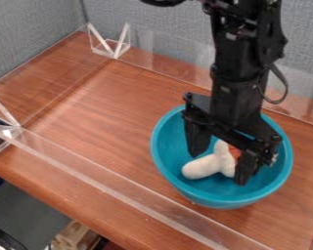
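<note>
My black gripper (225, 146) reaches down into a teal bowl (172, 166) on the right half of the wooden table, its fingers spread open at either side of the object inside. A white, elongated soft-looking object (202, 167) lies in the bowl under the gripper. Its orange-red cap is partly hidden by the fingers. Whether the fingers touch the object cannot be told.
The left half of the wooden table (94, 107) is bare. Clear low panels with white brackets (111, 41) edge it. A grey padded wall stands behind, and a cardboard box (74, 234) lies below the front edge.
</note>
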